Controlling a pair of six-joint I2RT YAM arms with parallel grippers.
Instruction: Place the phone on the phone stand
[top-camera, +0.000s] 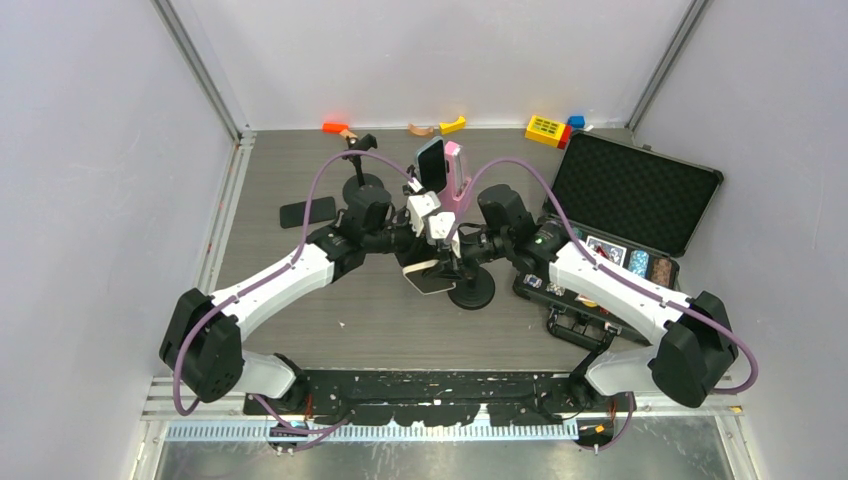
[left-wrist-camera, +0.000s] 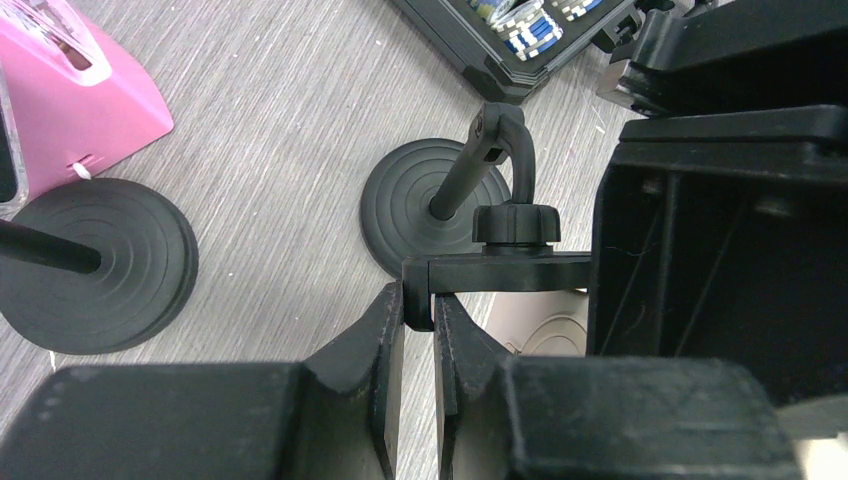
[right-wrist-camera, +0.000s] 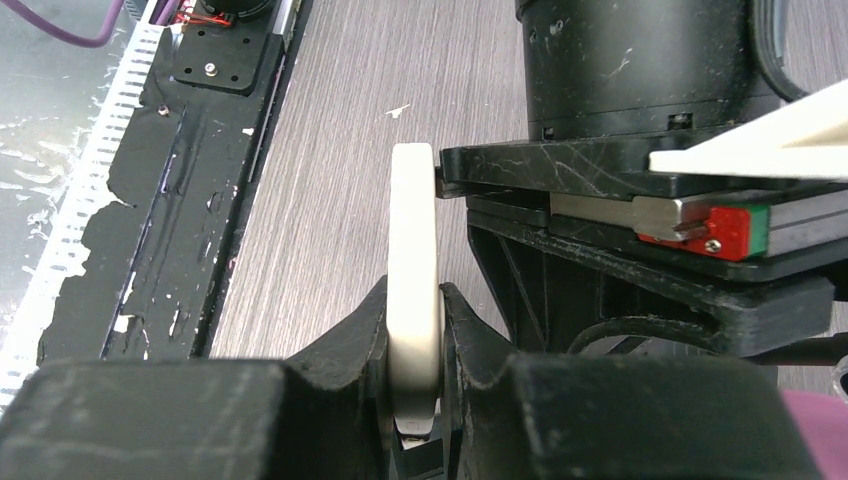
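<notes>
Both grippers meet at the table's centre. My left gripper is shut on the black bracket (left-wrist-camera: 505, 270) of a phone stand, whose round base (left-wrist-camera: 390, 210) stands on the table. My right gripper is shut on the cream edge of a phone (right-wrist-camera: 413, 220), seen as a pale slab (top-camera: 428, 284) beside the stand in the top view. Whether the phone touches the bracket is hidden by the arms.
A dark phone (top-camera: 307, 212) lies left on the table. Another stand (top-camera: 363, 185) and a pink object (top-camera: 457, 175) with a phone stand behind the grippers. An open case (top-camera: 620, 205) occupies the right side; toys line the back. The front table is clear.
</notes>
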